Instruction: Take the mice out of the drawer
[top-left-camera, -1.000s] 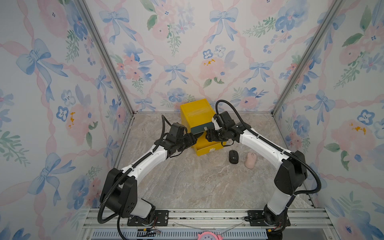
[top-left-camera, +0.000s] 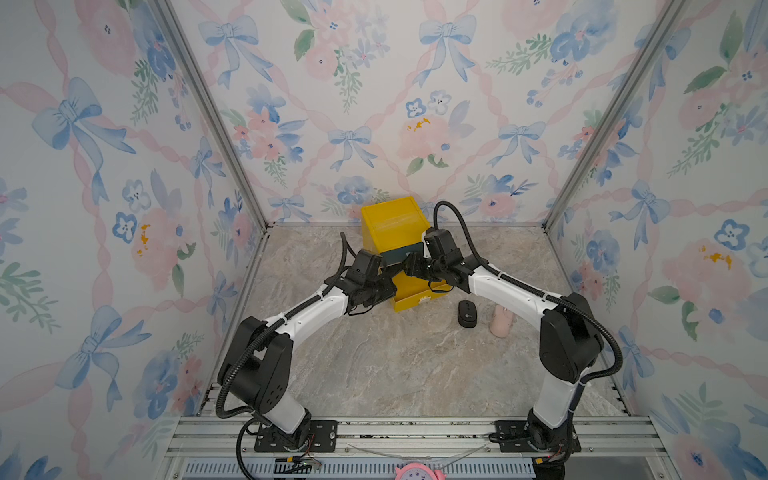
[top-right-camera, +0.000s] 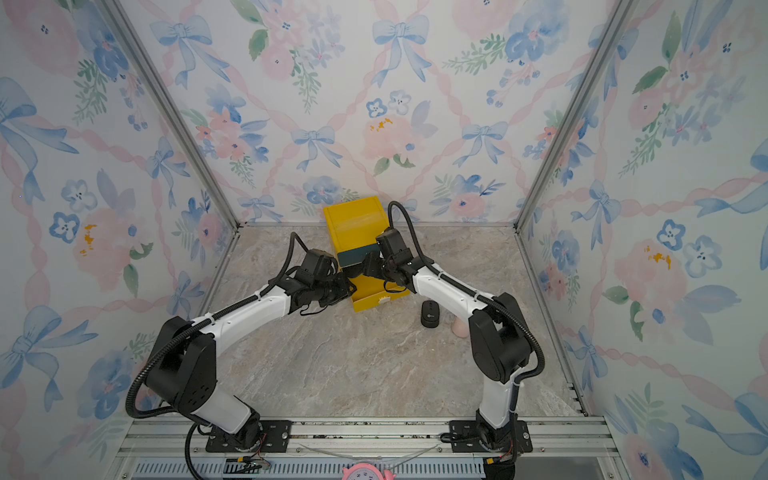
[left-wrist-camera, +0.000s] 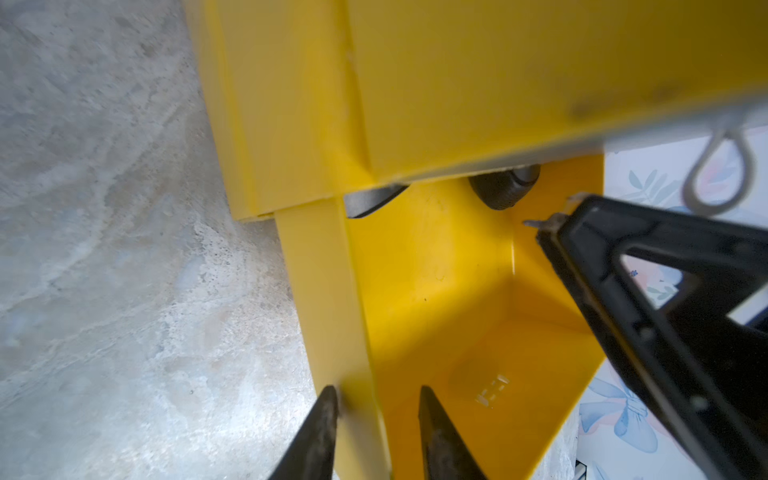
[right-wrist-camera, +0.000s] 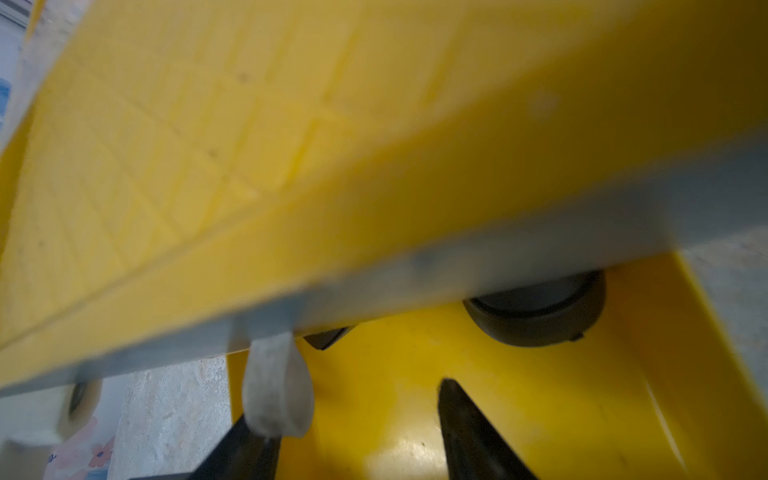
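Note:
The yellow drawer box (top-left-camera: 396, 224) has its lower drawer (top-left-camera: 416, 297) pulled out. My left gripper, part open, has its fingers either side of the drawer's near wall in the left wrist view. My right gripper, part open, is at the drawer front beneath the upper section, beside a pale pull tab (right-wrist-camera: 276, 384). Inside, a dark rounded object (right-wrist-camera: 532, 320), likely a mouse, and another dark piece (left-wrist-camera: 372, 200) lie partly hidden under the overhang.
A black mouse (top-left-camera: 467, 314) and a pink mouse (top-left-camera: 502, 320) lie on the marble table right of the box. The table's front and left are clear.
My left gripper has moved slightly right and down toward the drawer. My right gripper has shifted slightly left to the upper section's front.

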